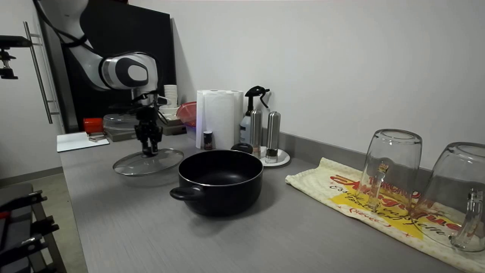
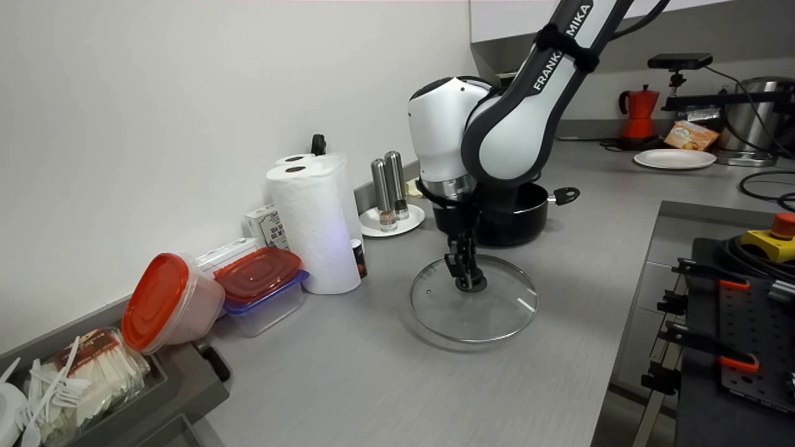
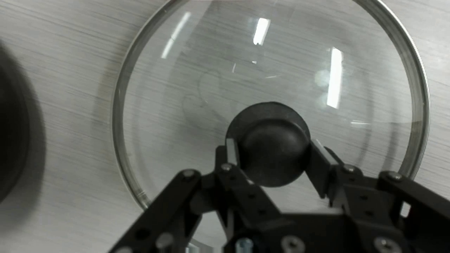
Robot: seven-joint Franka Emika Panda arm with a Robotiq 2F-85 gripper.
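A round glass lid [image 2: 477, 316] with a metal rim hangs slightly above the counter, its shadow showing beneath it. My gripper is shut on the lid's black knob [image 3: 274, 147], with one finger on each side. In exterior view 1 the lid [image 1: 132, 163] is to the left of an open, empty black pot [image 1: 218, 195], apart from it and lower than the pot's rim. Only a dark edge of the pot [image 3: 10, 122] enters the wrist view at the left. The arm partly covers the pot [image 2: 514, 223] in exterior view 2.
Paper towel rolls [image 1: 220, 120], a spray bottle [image 1: 246, 125] and two steel mills on a white plate [image 1: 282, 159] stand along the wall. Two upturned glass mugs [image 1: 393, 154] rest on a cloth [image 1: 325, 182]. The counter's front stretch [image 1: 150, 232] is clear.
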